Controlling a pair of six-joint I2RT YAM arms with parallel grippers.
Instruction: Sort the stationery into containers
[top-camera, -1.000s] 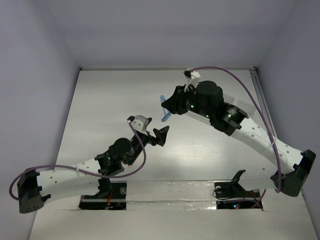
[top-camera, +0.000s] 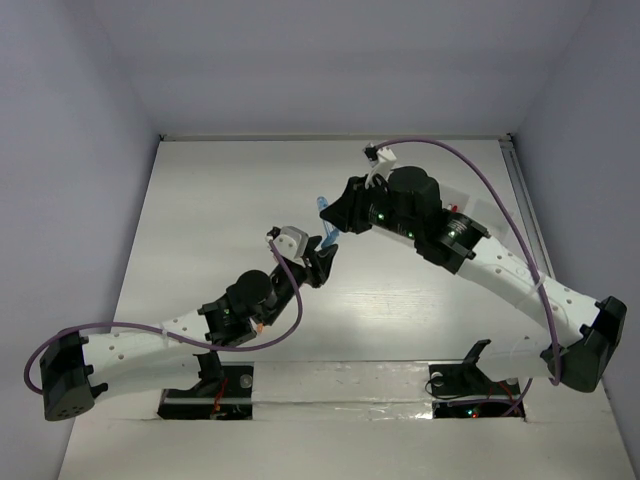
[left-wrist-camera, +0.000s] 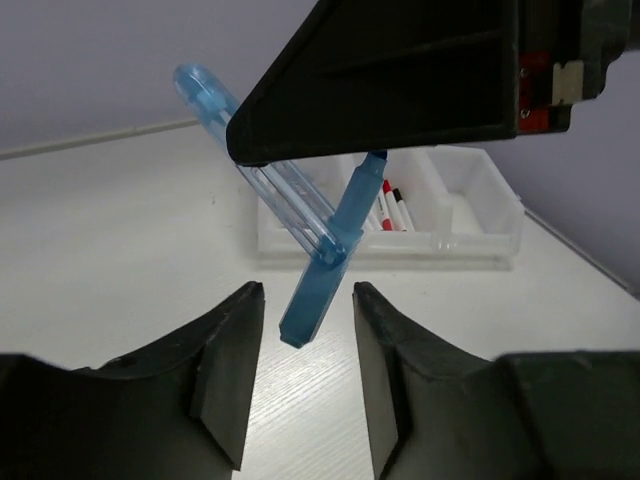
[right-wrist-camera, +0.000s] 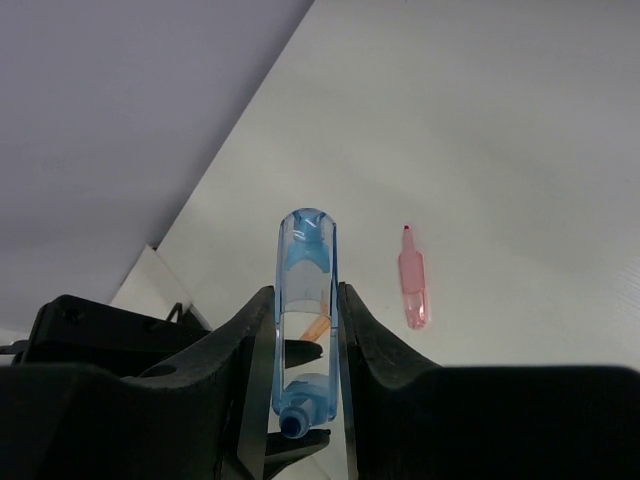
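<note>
My right gripper is shut on a clear light-blue stationery piece, held tilted in the air over the middle of the table; in the right wrist view it stands upright between the fingers. My left gripper is part open just below it, its fingertips either side of the piece's lower end, from this angle not clearly touching. A pink stationery piece lies on the table, with an orange one partly hidden behind the held piece.
A white compartmented container with red and white markers stands at the back right, partly behind the right arm in the top view. Walls border the table; the table's back left is clear.
My left gripper has moved up and right toward the held piece, its fingers now around its lower end. The right arm has shifted only slightly.
</note>
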